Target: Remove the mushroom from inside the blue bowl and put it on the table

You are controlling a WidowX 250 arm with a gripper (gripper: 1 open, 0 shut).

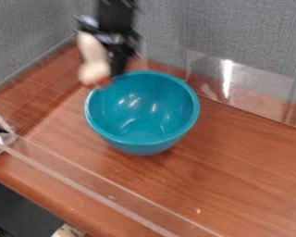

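Observation:
The mushroom [92,60], pale and smeared by motion, hangs above the table just beyond the upper left of the blue bowl [104,125]. My black gripper [104,54] is shut on it, though the fingers are too blurred to make out singly. Upright on the wooden table, the bowl shows an empty inside.
Bare table [45,120] lies to the left of the bowl, and a wide clear stretch [243,180] lies to the right. Grey walls [237,32] close off the back and left. A clear plastic panel [0,139] stands at the left and front edges.

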